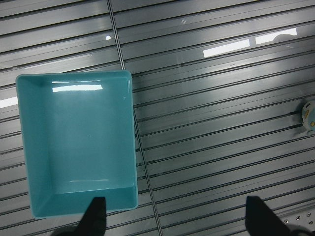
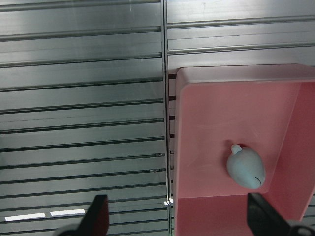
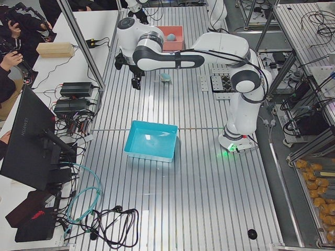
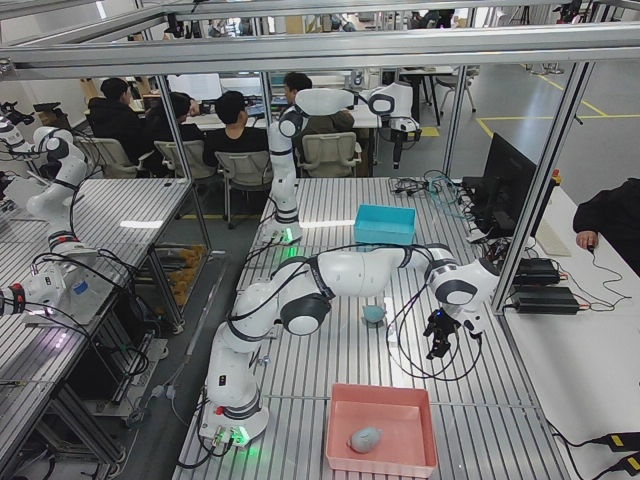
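A cyan tray (image 3: 151, 141) (image 1: 81, 137) stands empty on the slatted table. A pink tray (image 4: 380, 410) (image 2: 231, 108) holds a small grey-blue toy (image 2: 245, 167) (image 4: 365, 439). A small round teal object (image 4: 373, 313) lies on the table between the trays, partly visible at the left wrist view's right edge. My left gripper hangs above the table, with the cyan tray below it. My right gripper is raised beside and above the pink tray. Both stand open, fingers wide apart, with nothing seen between them.
A monitor (image 3: 29, 136), power units (image 3: 76, 90) and tangled cables (image 3: 112, 225) line one side of the table. Aluminium posts rise at its edge. The table around the cyan tray is largely clear.
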